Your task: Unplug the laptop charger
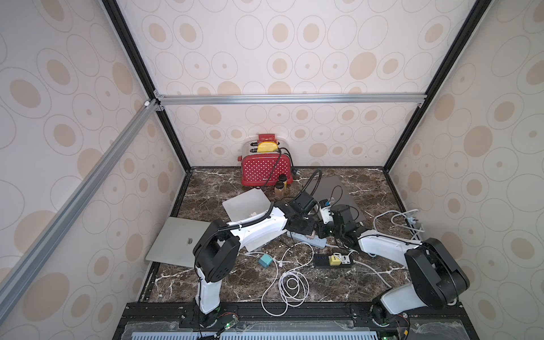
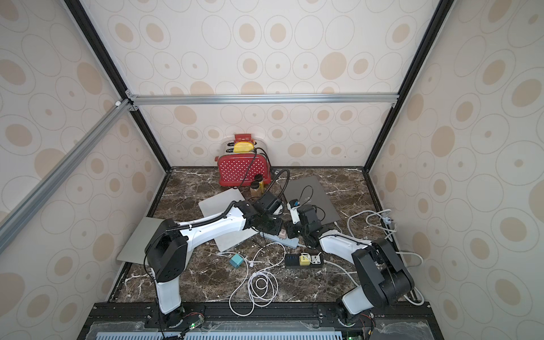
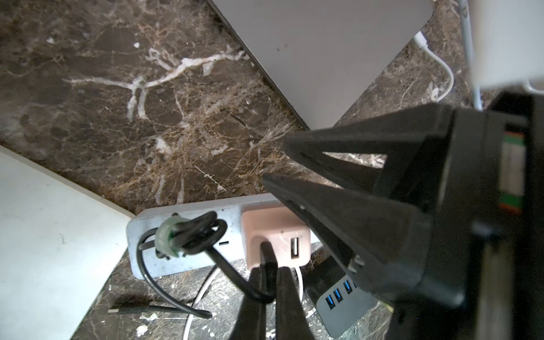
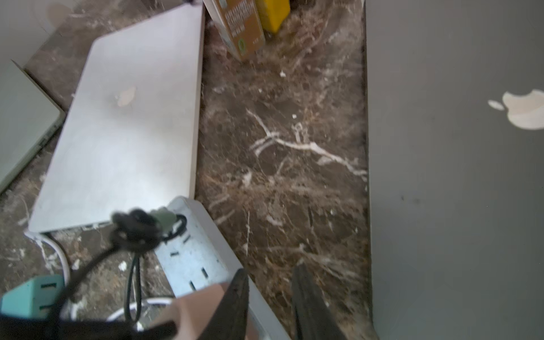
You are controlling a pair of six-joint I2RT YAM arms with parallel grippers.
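A pink charger (image 3: 272, 221) sits on the white power strip (image 3: 187, 255); a tied bundle of black cable (image 3: 170, 235) is over the strip's left end. My left gripper is shut over the pink charger, the black cable crossing at its fingertips; whether it grips the cable is unclear. My right gripper is low beside the pink charger and strip, its dark fingers blurred in the right wrist view; what lies between them is unclear. In the left wrist view it fills the right side, close to my left gripper.
A silver laptop (image 4: 124, 141) lies left, a grey laptop (image 4: 453, 187) right. A red toaster (image 1: 266, 170) stands at the back. A dark power strip (image 1: 323, 260), teal cube (image 1: 265, 259) and coiled white cable (image 1: 291, 286) lie in front.
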